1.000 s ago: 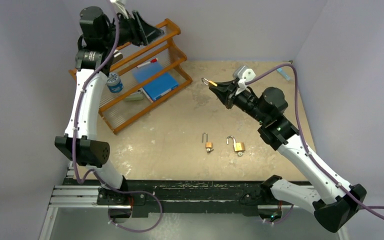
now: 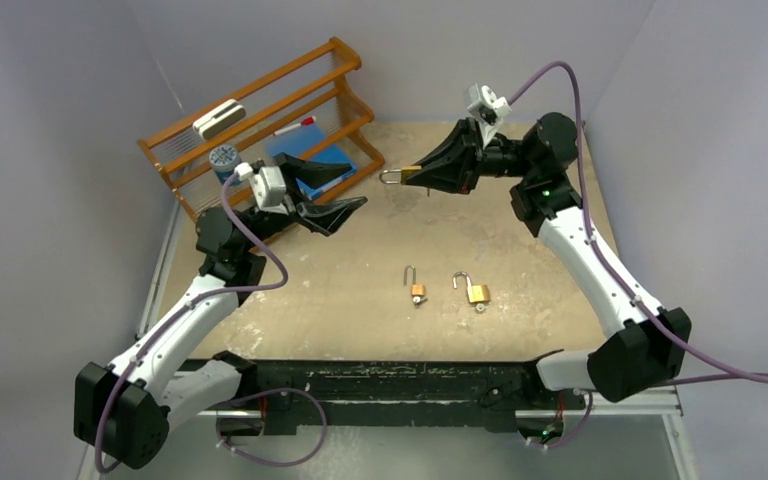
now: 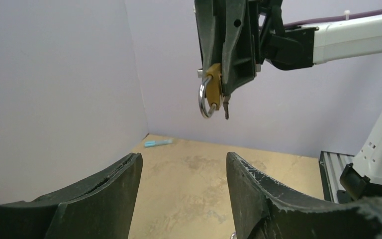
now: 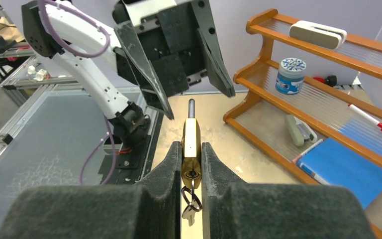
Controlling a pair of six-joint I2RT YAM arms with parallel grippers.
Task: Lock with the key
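Note:
A brass padlock with a silver shackle and a key hanging at it is clamped in my right gripper (image 2: 410, 176); in the right wrist view the padlock (image 4: 191, 142) stands between the fingers, keys dangling below. My left gripper (image 2: 357, 185) is open and empty, apart from the padlock and facing it from the left, a little below it in the left wrist view. Two more padlocks lie on the table: a narrow long-shackled one (image 2: 418, 290) and a wider one (image 2: 478, 294), both with shackles raised.
A wooden rack (image 2: 350, 60) with a jar (image 4: 291, 79), marker and blue folder stands back left. The table (image 2: 340, 300) is mostly clear around the two loose padlocks. Walls bound the back and sides.
My left arm has swung down from above the rack toward the middle, facing the held padlock. My right gripper has moved slightly toward the back and turned, still holding the padlock.

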